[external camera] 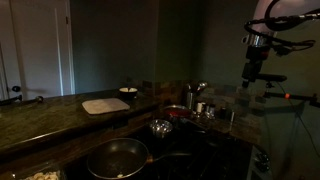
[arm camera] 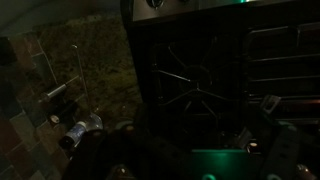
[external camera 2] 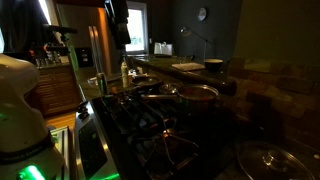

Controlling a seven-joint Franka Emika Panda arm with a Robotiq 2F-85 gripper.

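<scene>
My gripper (external camera: 248, 82) hangs high at the right, above the far end of the dark stove (external camera: 205, 155), clear of everything below it. In the wrist view its fingers are lost in the dark along the bottom edge, so whether they are apart or together does not show. A black frying pan (external camera: 118, 157) with a small pale spot inside sits on the stove at the near left. Behind it are a metal bowl (external camera: 160, 129) and a red pot (external camera: 176, 111). The wrist view looks down on the burner grates (arm camera: 190, 90).
On the raised counter lie a pale board (external camera: 105, 105) and a small pot (external camera: 128, 92). A bowl of pale pieces (external camera: 45, 175) stands at the near left. Utensils (external camera: 200, 88) stand by the back wall. Several bare burner grates (external camera 2: 165, 140) are clear.
</scene>
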